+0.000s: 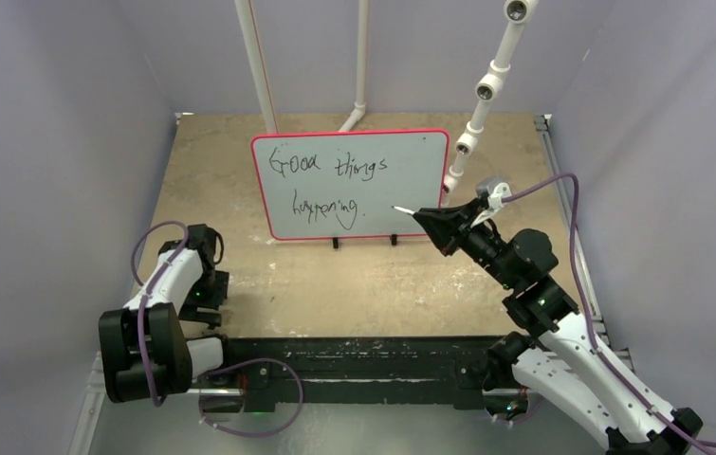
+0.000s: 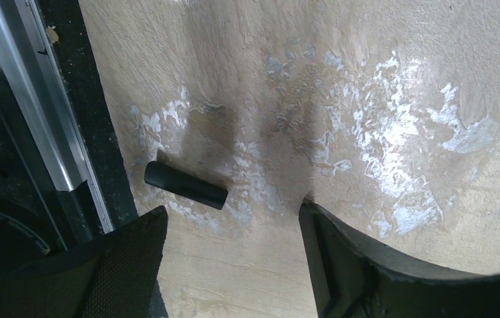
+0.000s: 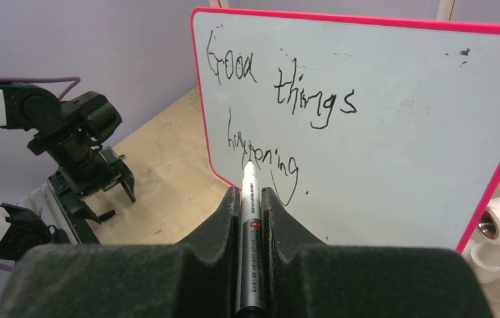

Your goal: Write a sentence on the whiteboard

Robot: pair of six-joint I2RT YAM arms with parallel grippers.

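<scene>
The whiteboard (image 1: 401,190) with a pink-red rim stands upright and carries the handwriting "Good things" (image 3: 300,86) above "happening" (image 3: 263,156), followed by a dot. My right gripper (image 1: 427,216) is shut on a marker (image 3: 251,218), whose white tip points toward the board. Whether the tip touches the surface I cannot tell, but no new stroke shows under it. On the left of the table, my left gripper stands open with empty space between its fingers. Just beyond its left finger (image 2: 134,252) lies a small black marker cap (image 2: 186,185) on the tabletop.
A dark ledge (image 1: 363,374) runs along the table's front edge, close to the cap. White pipes (image 1: 472,123) rise behind and right of the board. The tabletop (image 1: 335,294) between the arms is clear.
</scene>
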